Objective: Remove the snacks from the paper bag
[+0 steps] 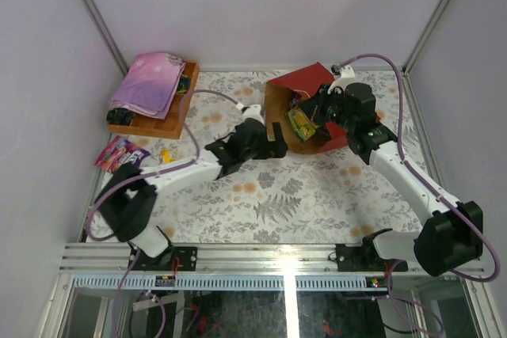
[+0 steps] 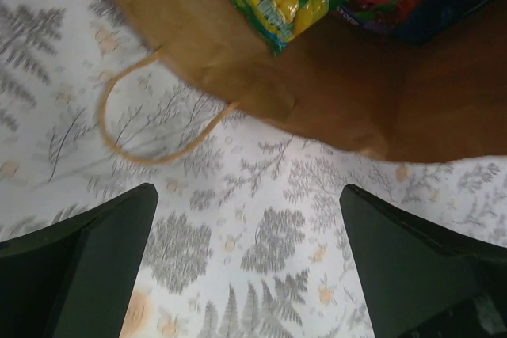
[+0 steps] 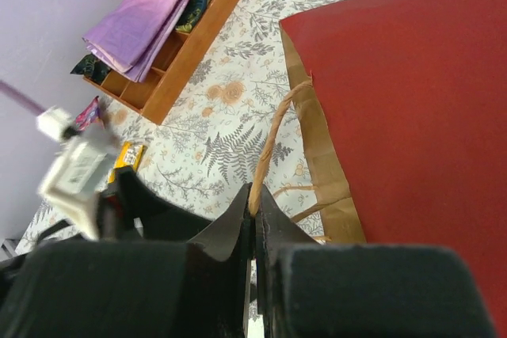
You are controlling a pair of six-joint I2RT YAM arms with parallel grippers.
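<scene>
The red paper bag (image 1: 309, 77) lies open on its side at upper right, showing brown interior (image 2: 380, 93) with green and yellow snack packets (image 2: 277, 5) inside. My right gripper is shut on the bag's twisted rope handle (image 3: 269, 136), holding it at the bag's mouth. My left gripper (image 1: 274, 140) hovers open beside the mouth; in the left wrist view nothing is between its fingers and the packets lie just beyond them. A yellow packet (image 3: 129, 156) and a purple-red packet (image 1: 119, 153) lie on the table at the left.
A wooden tray (image 1: 170, 124) with folded purple cloth (image 1: 146, 85) and dark items stands at the back left. The floral tabletop (image 1: 277, 203) is clear in the centre and front, below the arms.
</scene>
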